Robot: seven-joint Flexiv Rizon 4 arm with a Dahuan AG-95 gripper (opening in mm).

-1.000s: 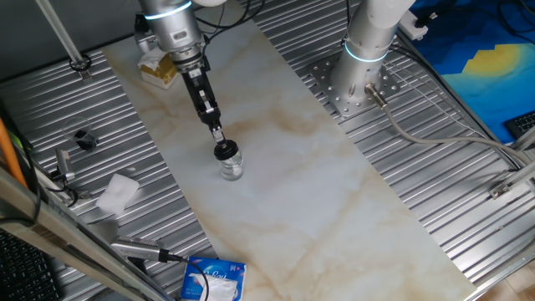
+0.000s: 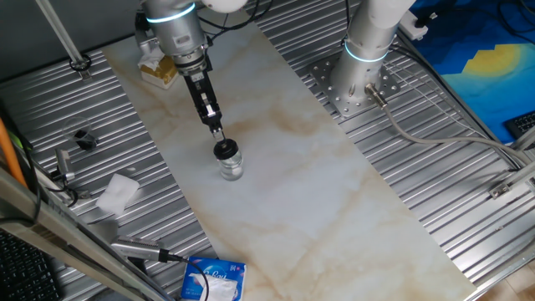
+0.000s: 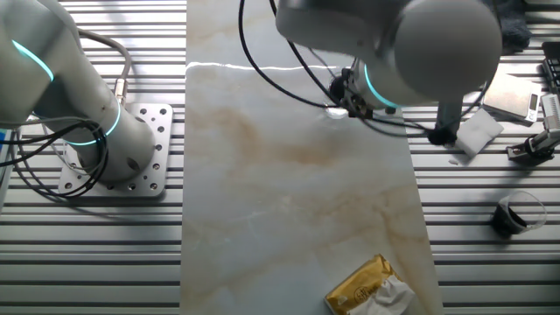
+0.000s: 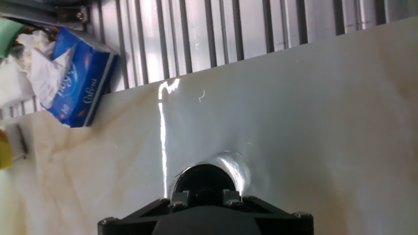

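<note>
A clear glass jar (image 2: 231, 169) with a black lid (image 2: 226, 150) stands upright on the marbled board. Directly over the lid is my gripper (image 2: 218, 135), pointing down, its fingertips close to the lid's top. In the wrist view the round black lid (image 4: 205, 176) shows beyond the gripper, whose two fingertips stand apart with a gap between them. Whether they touch the lid is hard to tell, as the gripper body covers its near part. The arm hides the jar in exterior view 2.
A blue tissue pack (image 2: 214, 278) lies at the board's front left edge, and a gold tissue pack (image 2: 159, 70) at the back. Off the board are a white cloth (image 2: 118, 194) and a clear cup (image 3: 526, 211). Much of the board right of the jar is bare.
The upper end of the gripper has shifted very slightly to the right. The jar has stayed in place.
</note>
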